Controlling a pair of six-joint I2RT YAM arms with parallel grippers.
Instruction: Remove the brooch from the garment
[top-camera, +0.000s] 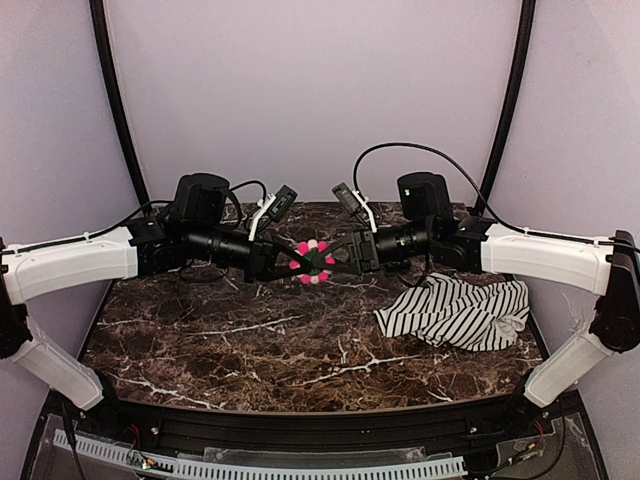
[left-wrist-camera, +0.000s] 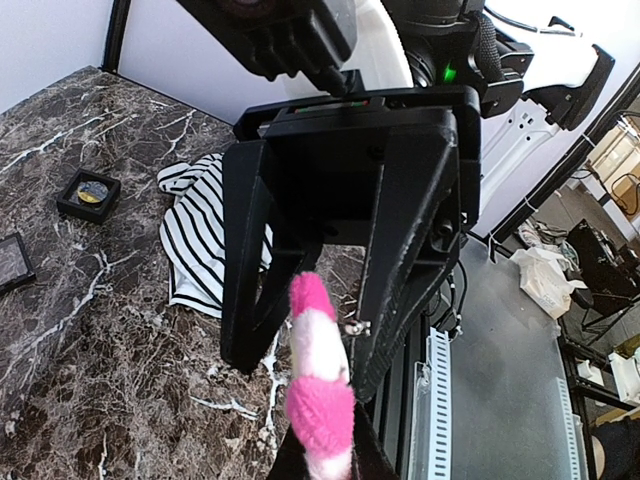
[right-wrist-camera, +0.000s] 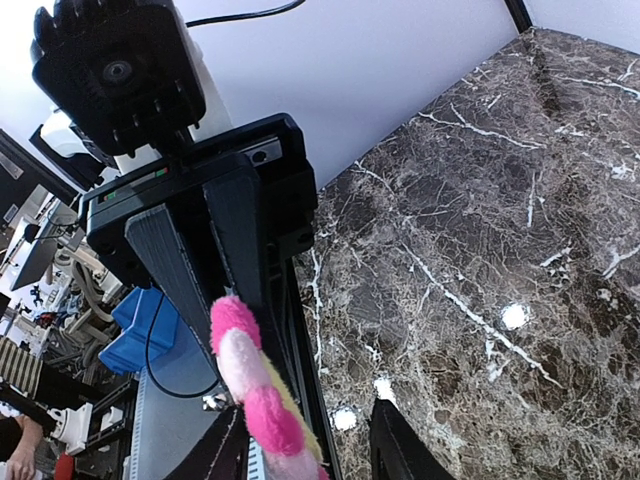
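Observation:
A fluffy pink and white brooch (top-camera: 312, 247) hangs in the air between my two grippers, seen edge-on in the left wrist view (left-wrist-camera: 320, 410) and right wrist view (right-wrist-camera: 275, 420). My left gripper (top-camera: 295, 262) is shut on it from the left. My right gripper (top-camera: 340, 258) reaches it from the right with its fingers apart, part open in the left wrist view, on either side of the brooch's edge. The striped garment (top-camera: 450, 310) lies crumpled on the marble table at the right.
The marble table (top-camera: 220, 340) is largely bare at front and left. Small dark square objects (left-wrist-camera: 90, 195) lie on it near the garment in the left wrist view. The table's front edge borders a metal rail.

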